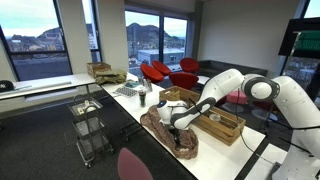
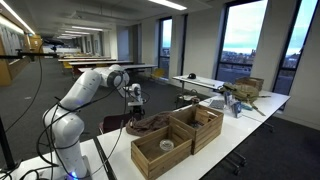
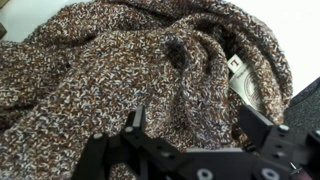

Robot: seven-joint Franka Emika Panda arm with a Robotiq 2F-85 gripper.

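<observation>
A brown-and-white flecked knit cloth (image 3: 90, 95) lies rumpled, with folds and a raised ridge in the wrist view. A white label (image 3: 240, 80) shows near its right side. In exterior view 1 the cloth (image 1: 152, 122) spreads over the white table. My gripper is open over the cloth, its dark fingers apart at the bottom of the wrist view. Whether the fingertips touch the fabric cannot be told. From the side, the gripper (image 2: 134, 119) appears low at the cloth.
Two open wooden boxes, a nearer one (image 2: 160, 152) and a farther one (image 2: 204, 124), stand beside the cloth. A small clear dish (image 2: 235, 160) sits in the nearer box. A wire cart (image 1: 90, 130) stands off the table's left side. Bare table (image 1: 222, 158) lies at the front.
</observation>
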